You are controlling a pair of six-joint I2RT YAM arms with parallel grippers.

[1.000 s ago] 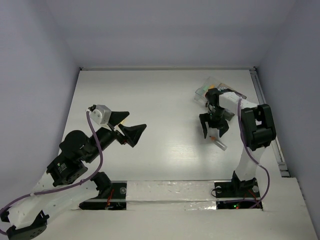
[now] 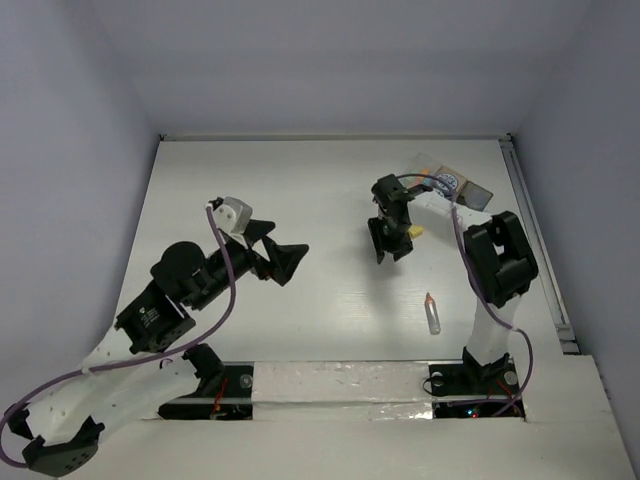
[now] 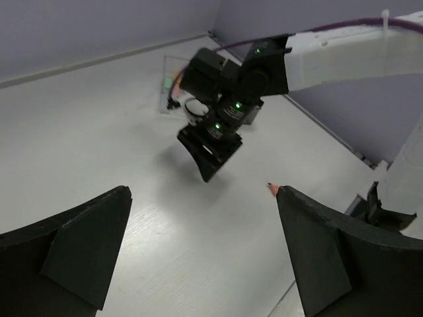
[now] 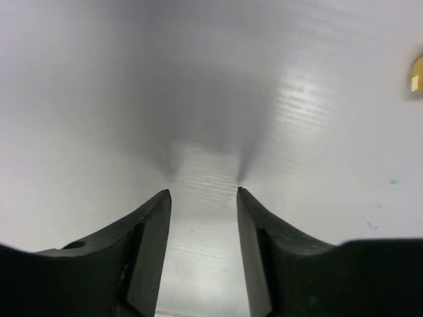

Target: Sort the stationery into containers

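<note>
My right gripper (image 2: 390, 245) hangs low over bare table left of a yellow item (image 2: 416, 231), also at the edge of the right wrist view (image 4: 416, 80); its fingers are part open with nothing between them. A clear pencil-like item with an orange tip (image 2: 432, 314) lies toward the front right; its tip (image 3: 272, 188) shows in the left wrist view. My left gripper (image 2: 277, 250) stands open and empty over the left of the table. Containers with coloured items (image 2: 420, 164) sit at the back right, partly hidden by the right arm.
A grey open box (image 2: 476, 195) is beside the containers. The middle and back left of the table are clear. Walls surround the back and sides, and a rail runs along the right edge.
My right gripper has moved left and back, away from the orange-tipped item, which now lies more upright in the top view. The left gripper has shifted slightly right and back.
</note>
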